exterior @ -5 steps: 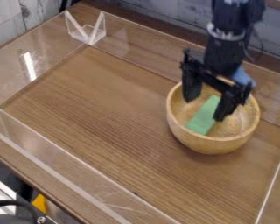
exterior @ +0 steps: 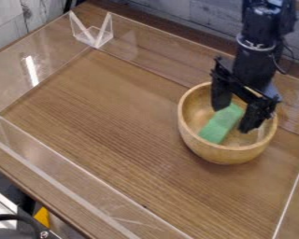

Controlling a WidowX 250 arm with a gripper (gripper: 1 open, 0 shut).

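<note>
A round, light wooden bowl (exterior: 208, 148) sits on the right of the tabletop, holding a green block (exterior: 220, 123) that lies tilted inside. My black gripper (exterior: 235, 110) is open over the bowl, its fingers reaching down on either side near the block's upper part; whether they touch it I cannot tell. The arm comes down from the top right and hides part of the bowl's back.
A clear plastic V-shaped piece (exterior: 92, 31) stands at the back left. A small yellow object (exterior: 41, 217) is at the lower left edge. The wooden table (exterior: 102, 121) is clear across the middle and front.
The gripper has shifted slightly right within the bowl area since about a second ago. The bowl and green block look nearly unmoved.
</note>
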